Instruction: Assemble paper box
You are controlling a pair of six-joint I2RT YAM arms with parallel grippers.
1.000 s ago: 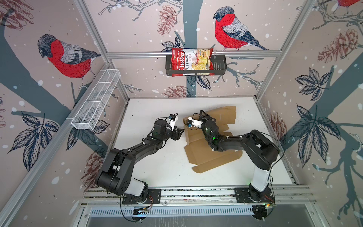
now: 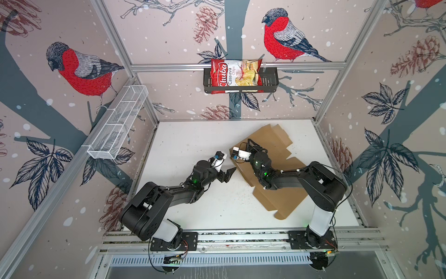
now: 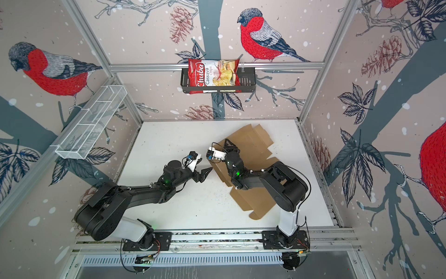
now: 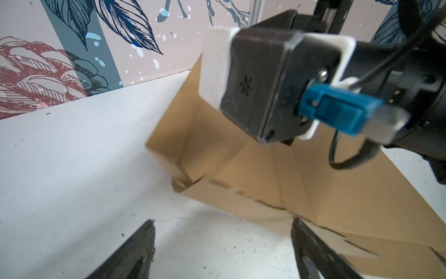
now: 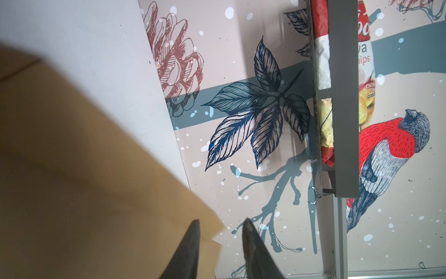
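Note:
A brown cardboard box sheet [image 2: 285, 200] lies partly folded on the right half of the table, turned at a slant. In the left wrist view its low near wall [image 4: 232, 197] and a raised corner show. My left gripper [image 2: 231, 173] stands open just off the cardboard's left edge; only white table shows close between its fingers. My right gripper is open, reaching over the cardboard. Beside its left finger [image 5: 188, 246] a cardboard edge and corner show, and nothing is clamped. The right arm hides the middle of the sheet in both top views.
The left half of the white table [image 2: 176, 139] is clear. A black shelf [image 2: 241, 88] with a chips bag [image 2: 237, 74] hangs on the back wall. A white wire basket [image 2: 118, 121] is on the left. The grippers stand close together.
The cardboard has turned counterclockwise in the top left view. My left gripper has moved right and toward the front. The right gripper barely moved.

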